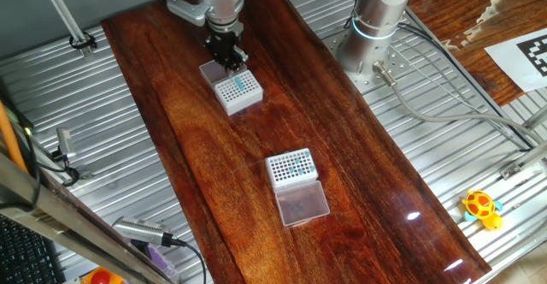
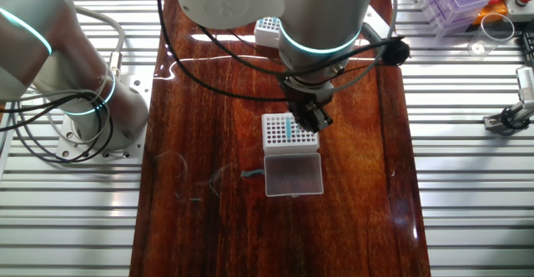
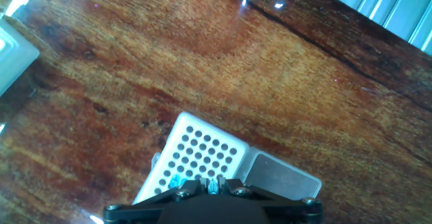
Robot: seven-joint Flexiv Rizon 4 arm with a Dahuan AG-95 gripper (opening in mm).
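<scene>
A white rack [image 1: 240, 98] with round holes and a short teal row stands on the wooden table, its clear lid [image 1: 210, 72] folded open behind it. My gripper [image 1: 234, 67] hangs just above the rack's lid-side edge. In the wrist view the same rack [image 3: 200, 151] and lid [image 3: 283, 177] lie partly behind the gripper. Its fingertips are close together with a small teal bit between them; whether it is gripped or sits in the rack behind cannot be made out. A second white rack [image 2: 290, 140], with teal pieces in some holes, has its lid [image 2: 294, 175] open.
The robot's base [image 1: 363, 53] stands right of the table. Bare wood lies between the two racks and around them. A yellow toy turtle [image 1: 481, 207], a grey device [image 1: 141, 230] with a cable and a clear cup [image 2: 491, 33] are off the table.
</scene>
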